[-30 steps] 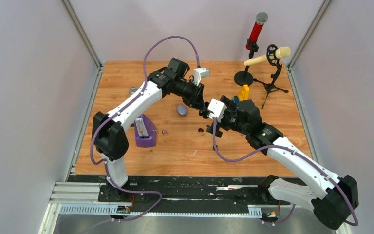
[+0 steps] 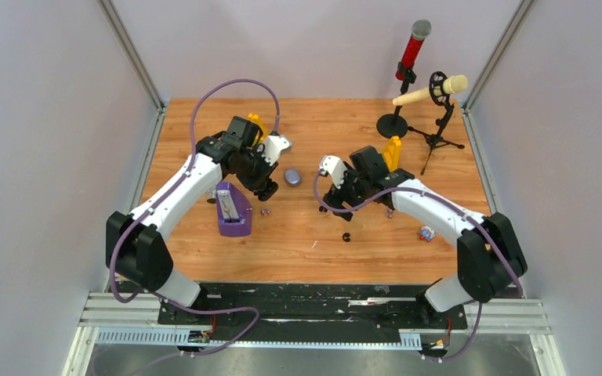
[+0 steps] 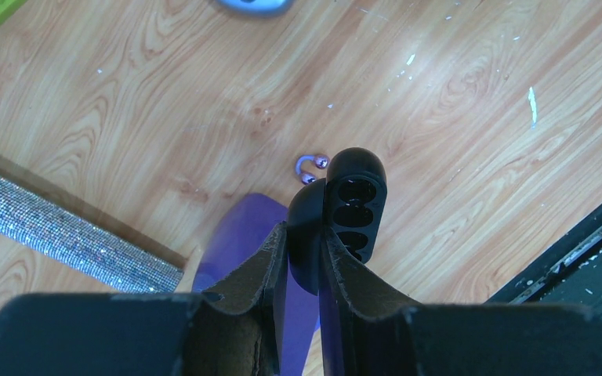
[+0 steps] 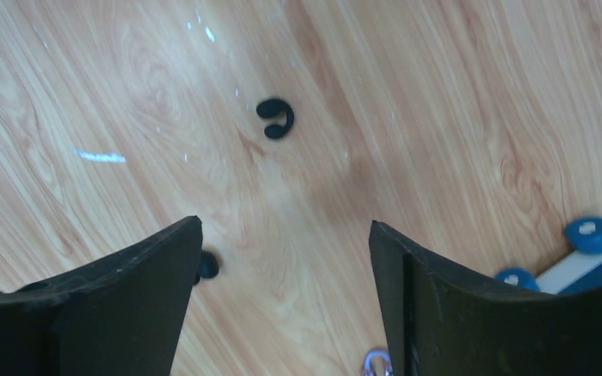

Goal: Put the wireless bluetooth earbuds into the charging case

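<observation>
The black charging case (image 3: 354, 205) hangs over the table with my left gripper shut on its edge. Its lid stands open, and dark round hollows show inside. A black curved earbud (image 4: 288, 119) lies on the bare wood in the right wrist view, ahead of my right gripper. The second black earbud (image 2: 322, 208) lies further right in the top view; in the right wrist view it is partly hidden behind the left finger (image 4: 153, 294). The right gripper's fingers are wide apart, with no object between them.
A purple holder (image 2: 235, 227) stands below the left gripper, with small purple studs (image 2: 265, 211) beside it. A grey-blue oval object (image 2: 292, 178) lies between the arms. Microphone stands (image 2: 393, 125) occupy the back right. The front middle of the table is mostly clear.
My left arm has carried the case left, away from the right gripper, toward the purple holder. The right arm has drawn apart from the case and shifted left, above the earbuds.
</observation>
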